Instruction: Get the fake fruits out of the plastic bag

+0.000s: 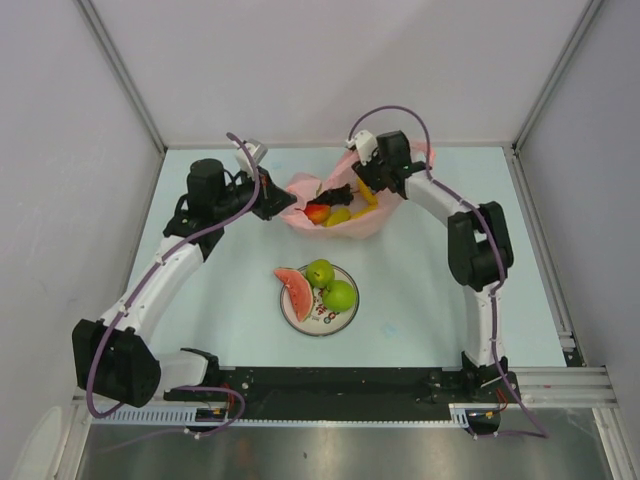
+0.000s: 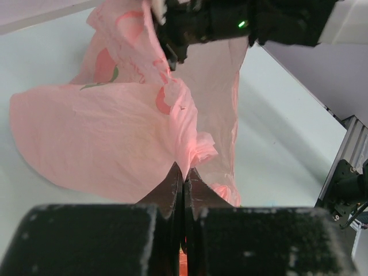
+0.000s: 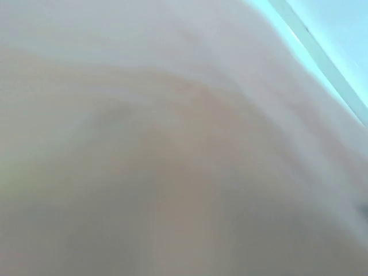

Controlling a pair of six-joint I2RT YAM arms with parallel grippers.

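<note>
The pink plastic bag [image 1: 335, 225] lies at the back middle, holding an orange-red fruit [image 1: 317, 212], yellow fruits [image 1: 338, 216] and a dark bunch [image 1: 336, 195]. My left gripper is shut on the bag's left edge, pink film rising from between its fingertips. My right gripper [image 1: 365, 180] is down inside the bag's right part at a yellow banana-like fruit; the right wrist view is blurred pink and beige, so what its fingers hold cannot be seen clearly.
A plate [image 1: 334, 324] in front of the bag holds a watermelon slice [image 1: 298, 295] and green fruits [image 1: 339, 296]. The table is clear at right front and left.
</note>
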